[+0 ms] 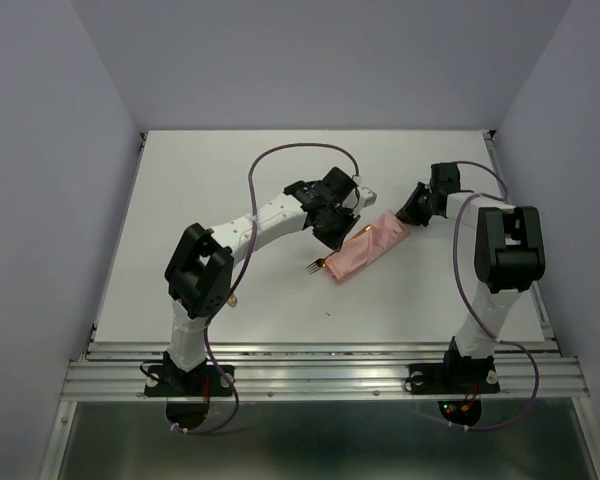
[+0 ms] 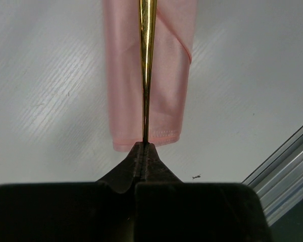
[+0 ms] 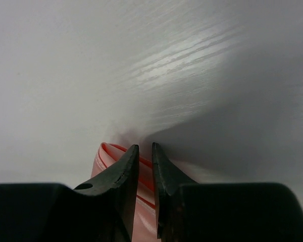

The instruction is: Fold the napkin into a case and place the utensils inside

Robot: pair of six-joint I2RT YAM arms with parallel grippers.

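Note:
A folded pink napkin (image 1: 354,258) lies as a slanted strip on the white table. My left gripper (image 1: 336,244) is shut on the gold fork (image 2: 148,40), pinching its thin stem. Dark tines (image 1: 315,266) stick out past the napkin's lower left end, while the handle lies over the napkin in the left wrist view. At the strip's upper right end, my right gripper is shut on the napkin (image 3: 144,217), its layered edge between the fingers. A second gold utensil (image 1: 232,300) shows only its end beside the left arm, which hides the rest.
Bare white table (image 1: 210,170) stretches across the back and left. A metal rail (image 1: 320,365) runs along the front edge, and grey walls rise at the sides and back.

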